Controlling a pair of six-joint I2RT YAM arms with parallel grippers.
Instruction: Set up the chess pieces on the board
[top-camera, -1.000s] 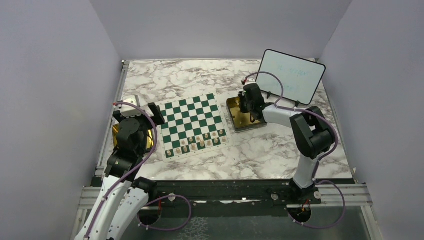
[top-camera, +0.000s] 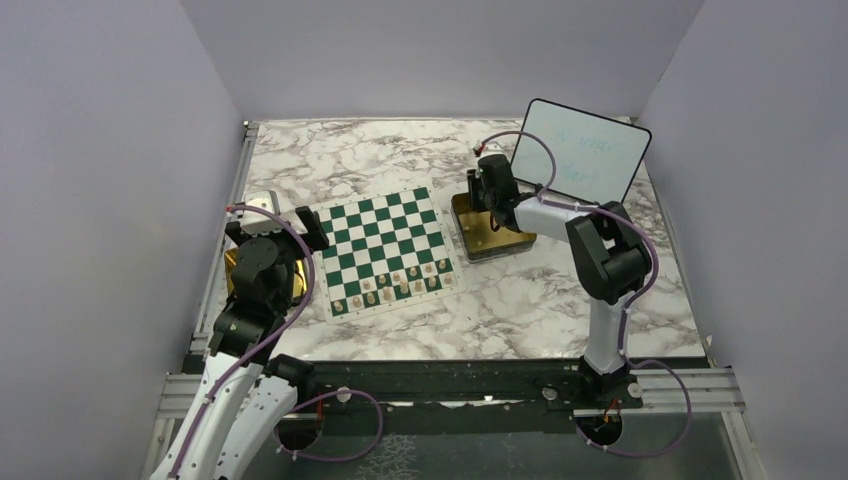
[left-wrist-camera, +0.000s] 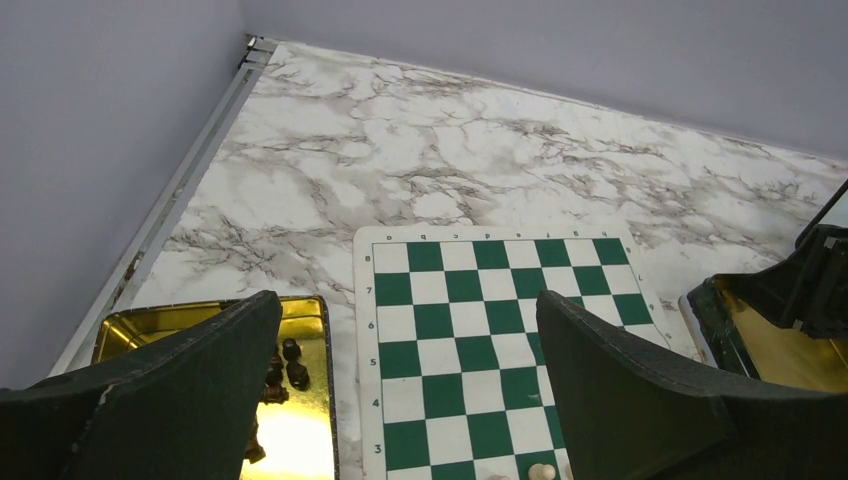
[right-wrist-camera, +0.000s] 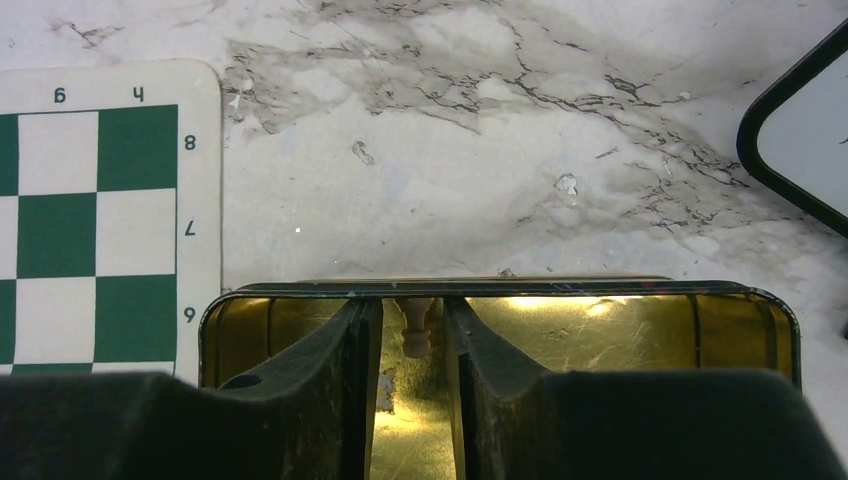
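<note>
The green and white board (top-camera: 380, 235) carries light pieces (top-camera: 404, 287) along its near rows. My right gripper is low over the right gold tray (right-wrist-camera: 600, 340), its fingers part open on either side of a piece (right-wrist-camera: 415, 335) at the far wall; whether they touch it is unclear. My left gripper stands open above the left gold tray (left-wrist-camera: 300, 430) and the board's left side, with dark pieces (left-wrist-camera: 295, 372) lying in that tray.
A whiteboard (top-camera: 580, 150) leans behind the right tray. The marble table (top-camera: 350, 150) is clear behind the board and along its front.
My right arm has moved back and slightly left over the right tray, toward its far wall. The left arm has stayed still.
</note>
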